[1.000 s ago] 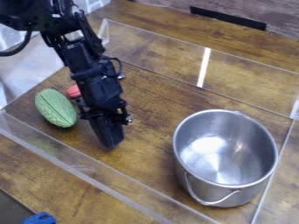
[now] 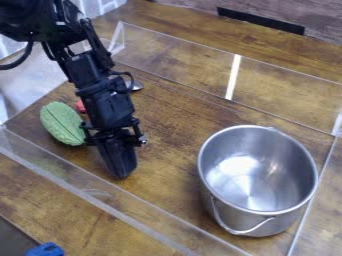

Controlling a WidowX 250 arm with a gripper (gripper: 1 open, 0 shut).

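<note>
My black gripper (image 2: 118,155) reaches down to the wooden tabletop in the middle left, its fingertips low near the wood; whether anything is between them is hidden by its dark body. Just left of it lies a green ribbed oblong object (image 2: 62,122), like a cabbage leaf or corn. A small red object (image 2: 80,105) is partly hidden behind the arm. A steel pot (image 2: 258,170) with a wire handle stands to the right, empty inside.
Clear low walls border the wooden work area (image 2: 201,100). A blue object (image 2: 46,249) sits at the bottom left corner. The back and middle of the table are free.
My gripper has shifted slightly left and down, covering more of the red object. The pot and green object have not visibly moved.
</note>
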